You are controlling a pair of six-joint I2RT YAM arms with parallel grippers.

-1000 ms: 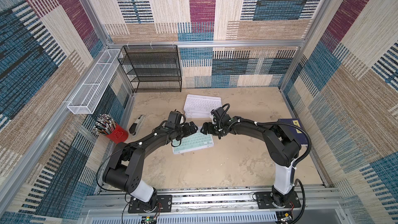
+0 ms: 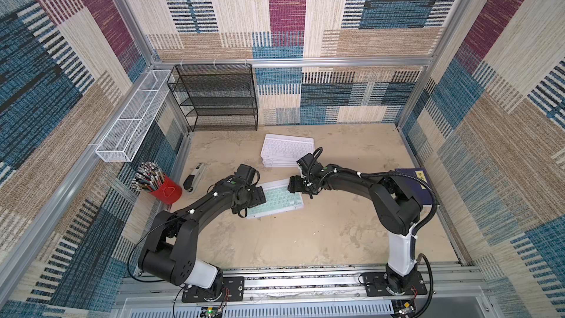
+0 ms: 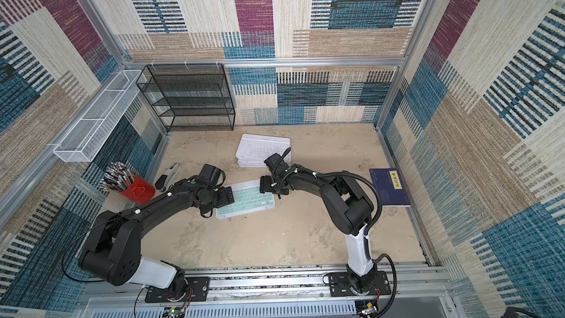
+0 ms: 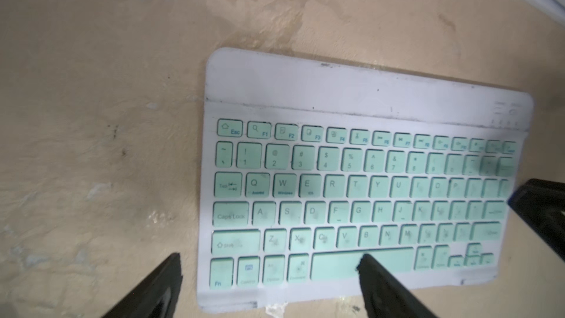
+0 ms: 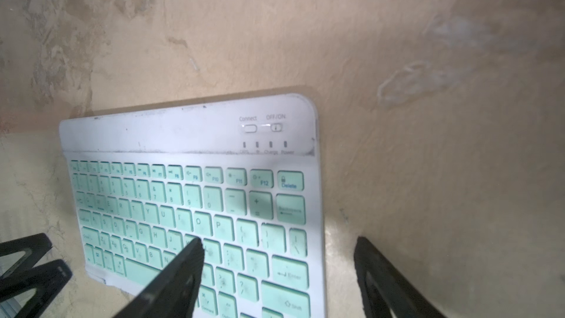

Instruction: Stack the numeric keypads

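Observation:
A white keyboard with mint-green keys (image 2: 275, 200) lies flat on the table, slightly angled, near the middle. Behind it rests a stack of white keyboards (image 2: 287, 148). Over the left end of the green keyboard hovers my left gripper; its fingers stand wide apart, one left of the keyboard's edge and one over the space bar in the left wrist view. My right gripper is at the right end, its fingers apart, with the keyboard's right edge showing between them. Neither gripper has hold of anything.
A red pen cup (image 2: 167, 190) and a box cutter (image 2: 193, 177) stand at the left. The dark blue notebook (image 3: 389, 187) lies at the far right. A black wire rack (image 2: 214, 97) is at the back left. The table's front is clear.
My left gripper has moved left and towards the front, from the keyboard's top edge to its left end. The right gripper has shifted only slightly. The keyboards have stayed put.

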